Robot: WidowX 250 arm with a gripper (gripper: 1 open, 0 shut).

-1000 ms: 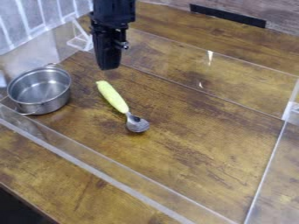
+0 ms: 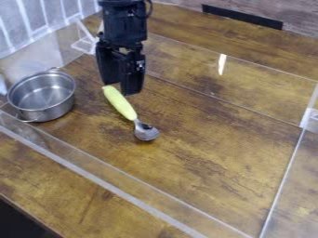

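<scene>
My black gripper (image 2: 121, 72) hangs open at the upper centre, above the table and over the far end of a spoon with a pale yellow handle (image 2: 118, 102) and a steel bowl end (image 2: 145, 132). The spoon lies on the wood. A steel pot (image 2: 41, 104) stands to the left of it.
The wooden table (image 2: 224, 121) is clear to the right and in front. Clear panels (image 2: 293, 186) line the right side and the near left, and a white slatted barrier (image 2: 32, 23) stands at the back left.
My gripper has come down lower toward the spoon's handle. The spoon and pot lie where they were.
</scene>
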